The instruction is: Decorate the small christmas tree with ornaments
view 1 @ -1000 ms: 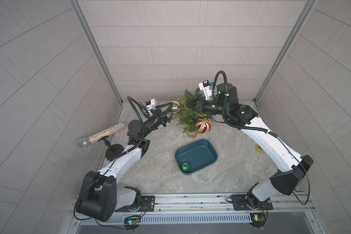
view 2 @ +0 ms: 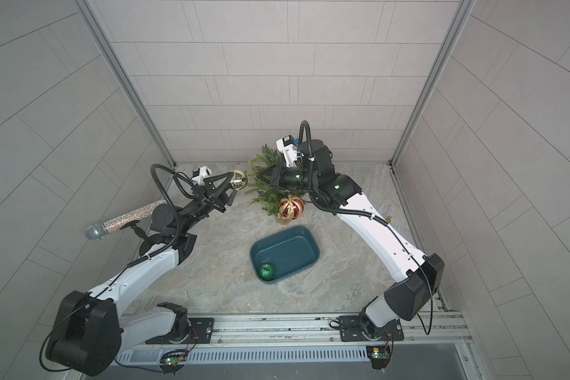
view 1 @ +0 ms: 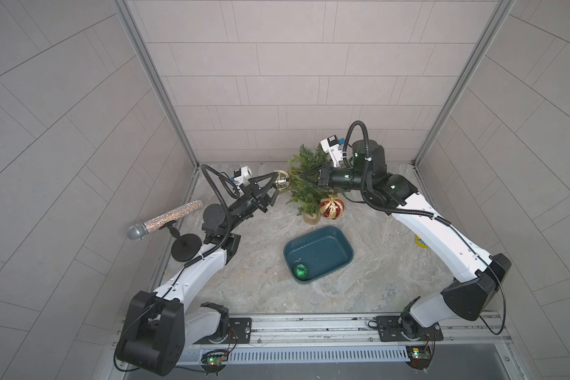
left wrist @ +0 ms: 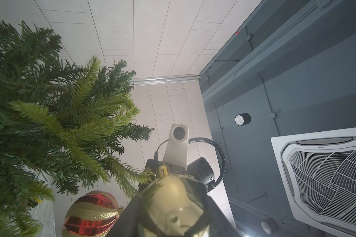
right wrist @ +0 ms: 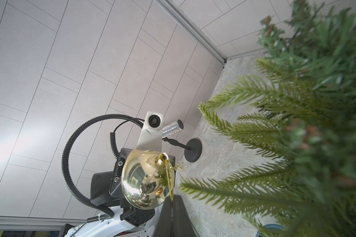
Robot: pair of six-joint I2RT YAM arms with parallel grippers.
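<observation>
A shiny gold ball ornament (view 1: pixel 281 180) is clasped by my left gripper (view 1: pixel 275 187), left of the small green tree (view 1: pixel 309 193). In the right wrist view, thin gold string (right wrist: pixel 170 179) runs from the ball's cap down to the tips of my right gripper; its fingers are shut together and the string appears pinched there. Tree branches lie just beside those fingers. A red and gold striped ornament (view 1: pixel 332 207) is at the tree's lower right side. One green glittery ball (view 1: pixel 300 271) rests in the teal tray (view 1: pixel 332 231).
A glittery microphone (view 1: pixel 174 216) on a black stand (view 1: pixel 186 247) is at the left. Something small and yellow (view 1: pixel 420 241) lies at the right, partly behind the right arm. Table room around the tray is clear.
My left gripper has drawn slightly left and toward the front with the gold ball. The right gripper has shifted only a little.
</observation>
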